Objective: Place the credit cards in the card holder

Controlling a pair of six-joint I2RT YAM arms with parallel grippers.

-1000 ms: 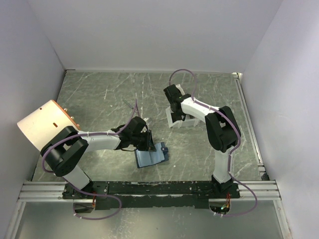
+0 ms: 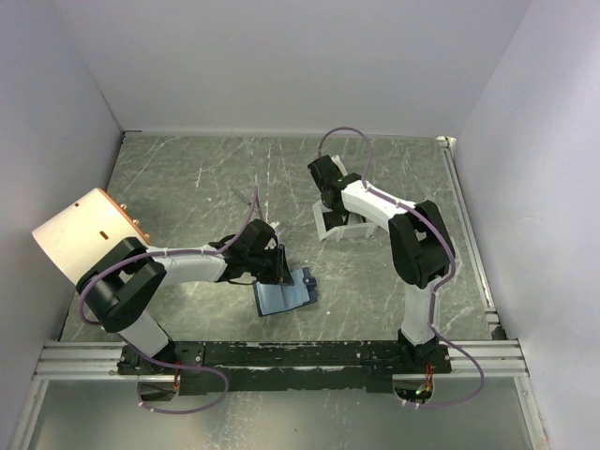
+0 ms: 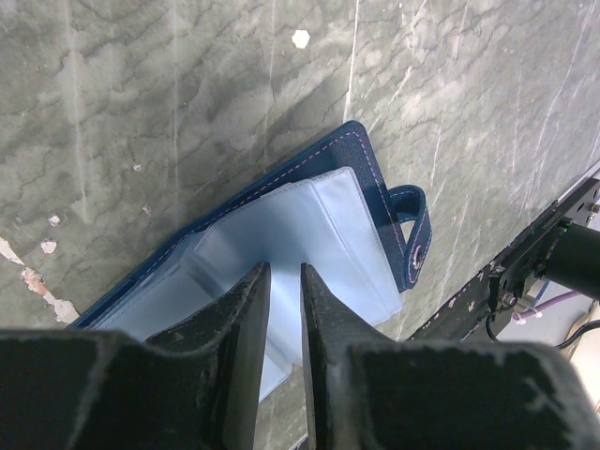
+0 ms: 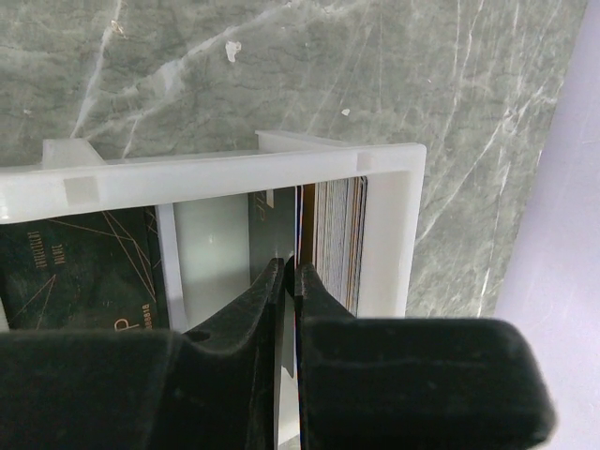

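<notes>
The card holder, dark blue with pale clear sleeves and a strap, lies opened on the table under my left gripper. That gripper is partly open, its two fingertips apart over the sleeves with nothing between them. In the right wrist view, a white tray holds a row of cards on edge. One dark grey card stands at the row's left side. My right gripper is shut at this card's edge, inside the tray; whether the card is pinched is hard to see.
A black box or card with gold lines lies in the tray's left compartment, behind a thin divider. A whitish board leans at the table's left side. Bare table lies between the holder and the tray, and along the back.
</notes>
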